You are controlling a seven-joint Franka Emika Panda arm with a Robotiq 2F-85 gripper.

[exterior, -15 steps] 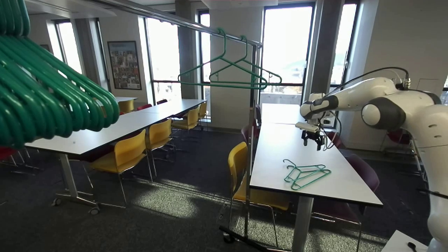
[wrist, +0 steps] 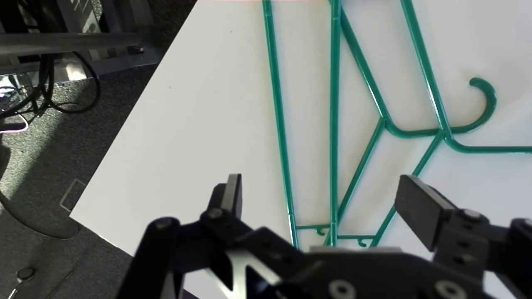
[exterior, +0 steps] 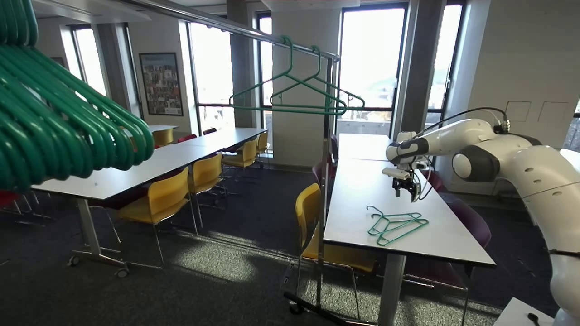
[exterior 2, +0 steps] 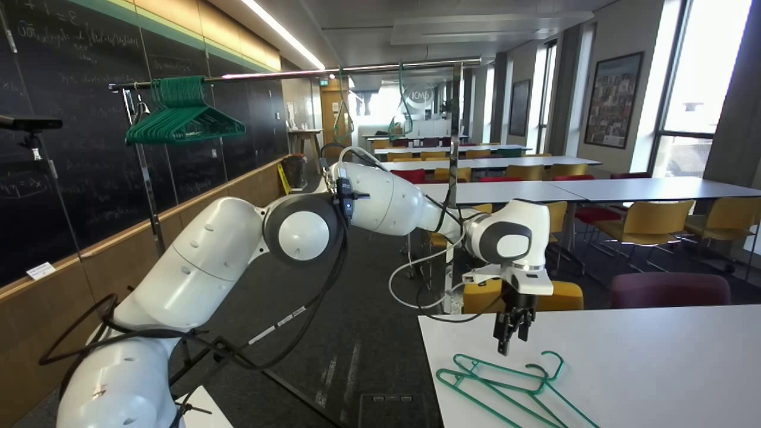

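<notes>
Two green plastic hangers (exterior: pixel 401 228) lie overlapping on the white table, and their thin bars (exterior 2: pixel 492 389) show near the table edge in exterior view 2. In the wrist view both hangers (wrist: pixel 334 124) pass between and beyond my open fingers, one of whose pads (wrist: pixel 231 197) shows at left. My gripper points down and hangs above the table, apart from the hangers, with nothing held. One hook (wrist: pixel 488 104) lies to the upper right there; the other runs out of frame.
A metal rack rail (exterior 2: pixel 299 72) carries two spaced green hangers (exterior: pixel 288 92) and a dense bunch of hangers (exterior 2: pixel 185 121) at its other end. The rack's upright post (exterior: pixel 326 163) stands close beside the table (exterior: pixel 359 184). Chairs (exterior: pixel 308 209) surround the table.
My arm has come down slightly, and the gripper has turned and sits a little lower over the table. The hangers on the table have not moved.
</notes>
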